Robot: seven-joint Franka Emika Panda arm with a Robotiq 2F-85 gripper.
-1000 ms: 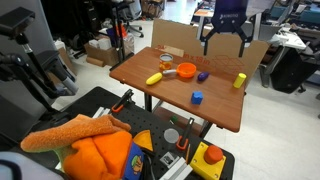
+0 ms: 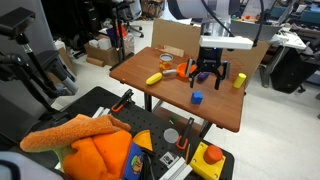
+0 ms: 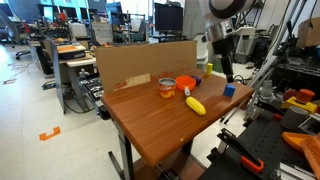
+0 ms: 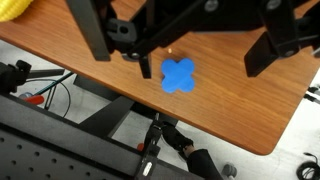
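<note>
A small blue object (image 2: 196, 97) lies on the wooden table, near its front edge. My gripper (image 2: 206, 86) is above the table by it, fingers wide apart and pointing down. In the wrist view the blue object (image 4: 178, 75) shows between the two dark fingers, nearer the left one, with nothing gripped. From the second exterior view, the gripper (image 3: 220, 75) hangs higher than the blue object (image 3: 230, 90), apart from it.
A yellow corn cob (image 3: 195, 106), an orange pan, a can and a small purple thing (image 2: 203, 75) share the table. A yellow cylinder (image 2: 239, 80) stands towards the right edge. The table's front right is bare.
My gripper has come down and towards the front of the table, nearer the blue object. Its fingers stay open. The things on the table look unmoved.
</note>
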